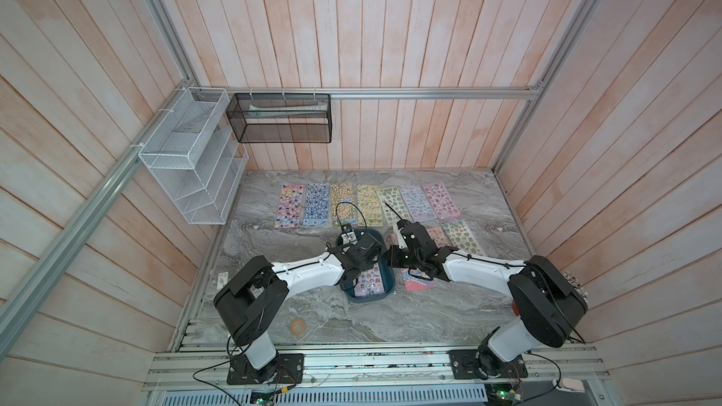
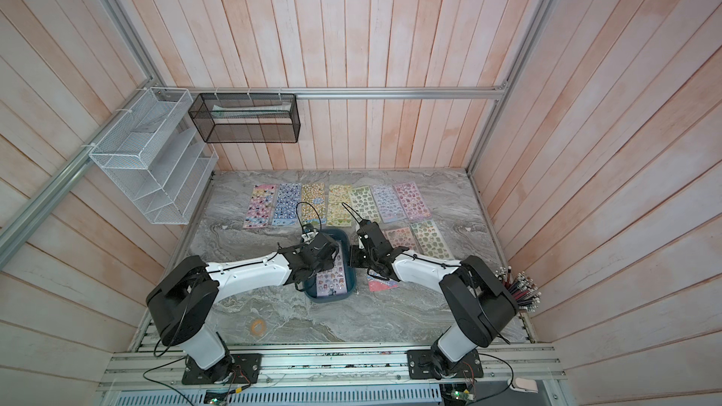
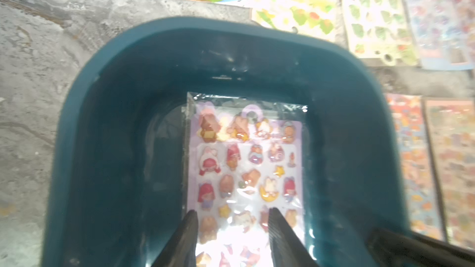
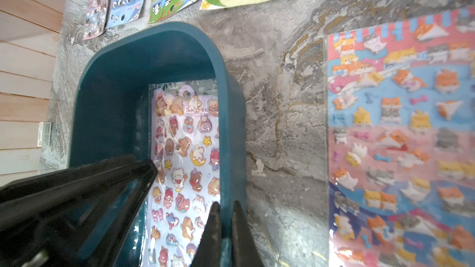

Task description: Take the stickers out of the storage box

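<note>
A teal storage box (image 4: 232, 133) stands mid-table, with a lilac sheet of character stickers (image 3: 242, 168) in a clear sleeve on its bottom. My left gripper is over that sheet in the left wrist view, fingers apart. The sheet shows through the gap and past the right finger, and no pinch on it is visible. My right gripper is shut on the box's right wall, one finger inside and one outside. In the top left view the left arm covers much of the box.
A row of sticker sheets (image 1: 368, 205) lies behind the box, including a panda sheet. To its right are more sheets, among them a dog-patterned sheet (image 4: 400, 158). A ring (image 1: 298, 327) lies front left; the table around it is clear.
</note>
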